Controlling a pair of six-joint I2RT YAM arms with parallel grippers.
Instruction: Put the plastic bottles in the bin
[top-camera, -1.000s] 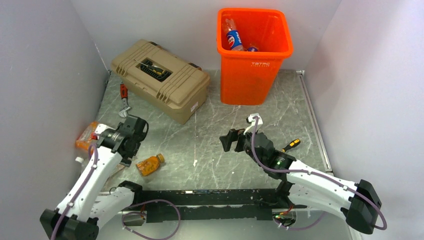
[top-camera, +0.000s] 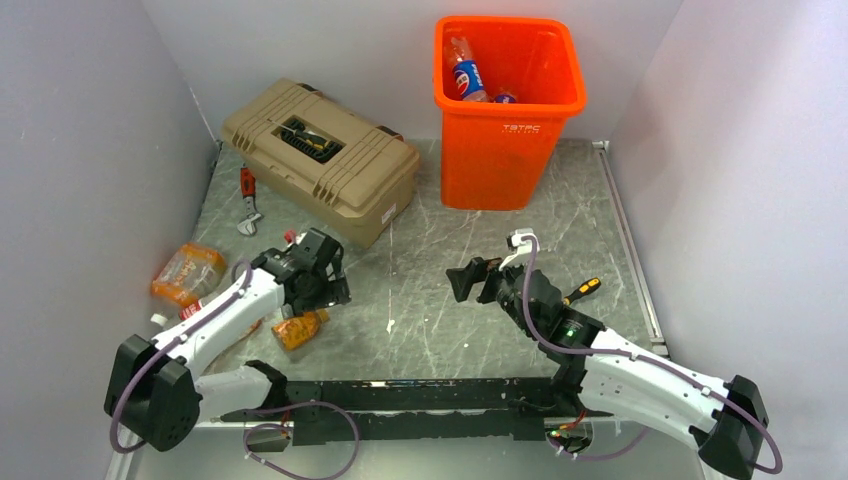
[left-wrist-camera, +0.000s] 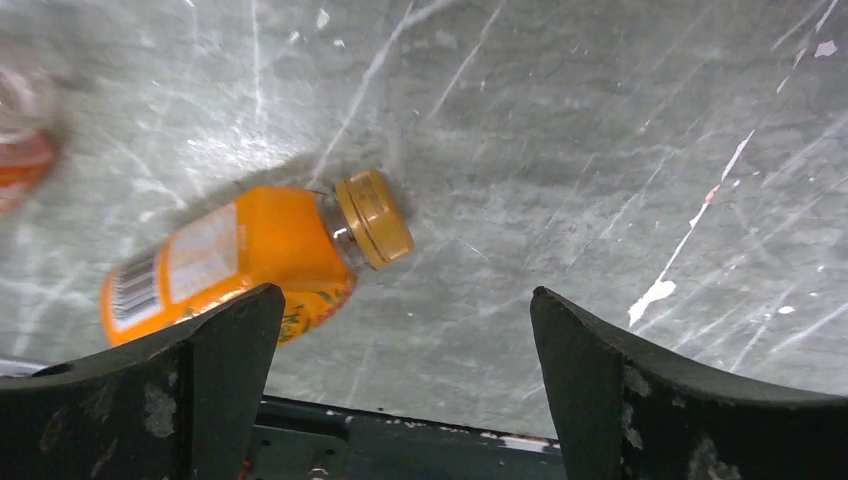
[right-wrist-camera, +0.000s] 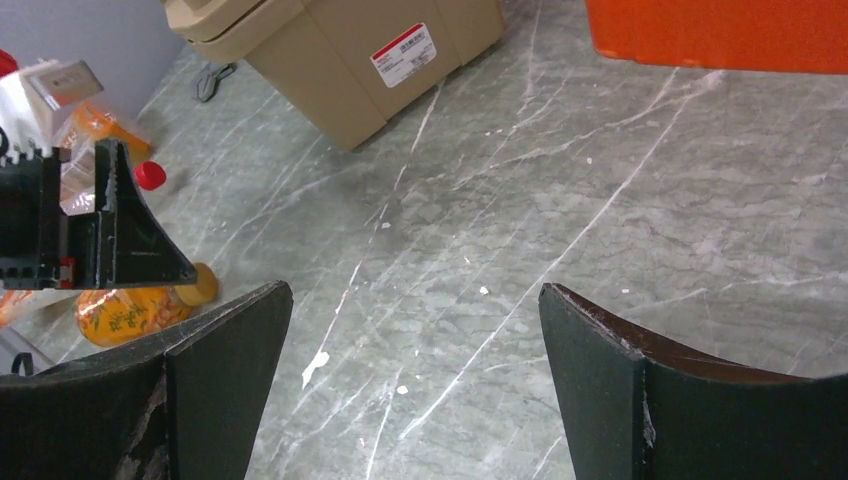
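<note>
A small orange-juice bottle (top-camera: 295, 331) with a gold cap lies on its side. My left gripper is open just above it, the bottle (left-wrist-camera: 230, 260) left of centre between and beyond its fingers. More bottles, including an orange one (top-camera: 188, 275), lie at the left, partly hidden by my left arm. The orange bin (top-camera: 505, 160) at the back holds a Pepsi bottle (top-camera: 468, 78) and another item. My right gripper (top-camera: 472, 282) is open over the right middle, nothing between its fingers.
A tan toolbox (top-camera: 330, 180) sits at back left, with a wrench (top-camera: 249, 210) beside it. A screwdriver (top-camera: 586, 287) lies right, behind my right arm. The middle of the surface is clear.
My left gripper has moved right, over the small juice bottle. My right arm has shifted slightly to the right. The bottles look unmoved.
</note>
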